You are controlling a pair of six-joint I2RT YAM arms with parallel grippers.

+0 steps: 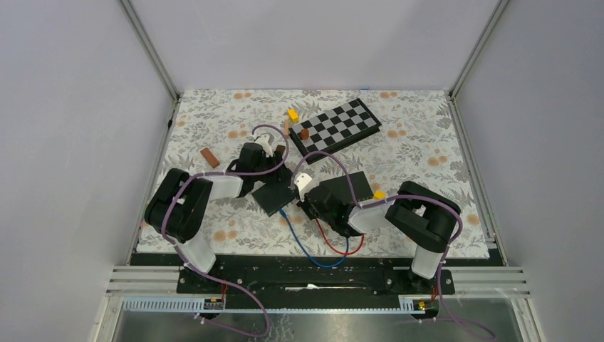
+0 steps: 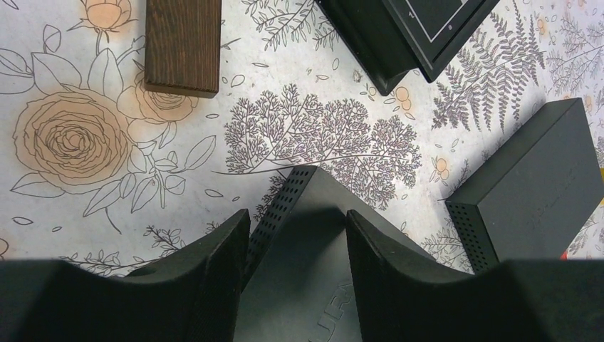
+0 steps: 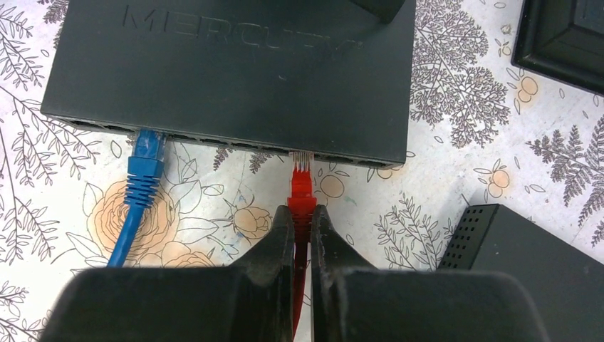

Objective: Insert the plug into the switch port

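Observation:
The black switch (image 3: 214, 85) lies on the patterned table, its port side facing the right gripper. My left gripper is shut on the switch's body, one finger on each side. In the right wrist view my right gripper is shut on the red plug (image 3: 302, 184), just behind its clear head. The plug points straight at the port edge, its gold-striped tip meeting that edge near the right end. How deep it sits cannot be told. A blue plug (image 3: 145, 165) sits in a port farther left.
A second black box (image 1: 347, 187) lies to the right, close to the right arm. Behind are a chessboard (image 1: 335, 130), a yellow block (image 1: 293, 115) and a brown block (image 1: 210, 157). Red and blue cables loop in front. The table's far right is clear.

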